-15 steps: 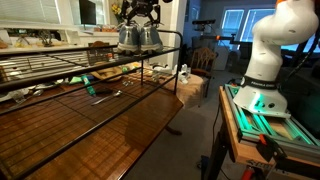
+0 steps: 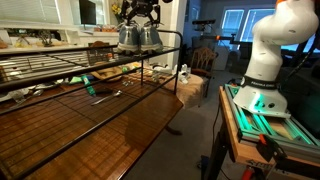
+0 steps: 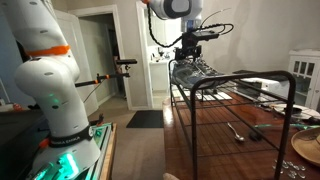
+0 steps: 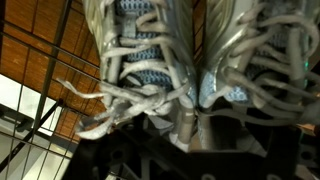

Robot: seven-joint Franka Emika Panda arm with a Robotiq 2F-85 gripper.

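Observation:
A pair of pale grey-and-white lace-up shoes stands side by side on the top of a dark metal rack (image 2: 80, 73). In exterior view 1 the left shoe (image 2: 128, 40) and the right shoe (image 2: 152, 40) are at the rack's far end. My gripper (image 2: 146, 17) is open just above them. From the wrist camera, the left shoe's laces (image 4: 130, 48) and the right shoe (image 4: 255, 60) fill the picture, with the dark gripper parts at the lower edge. Whether a finger touches a shoe is unclear. Exterior view 2 shows the shoes (image 3: 190, 73) only partly, below the gripper.
Under the rack, a brown wooden surface (image 2: 75, 140) holds cutlery and small items at the back. My own arm's white base (image 2: 262, 98) stands at the right on its own table. Cables (image 3: 215, 28) hang about my arm. Open floor (image 3: 145, 150) lies beside the rack.

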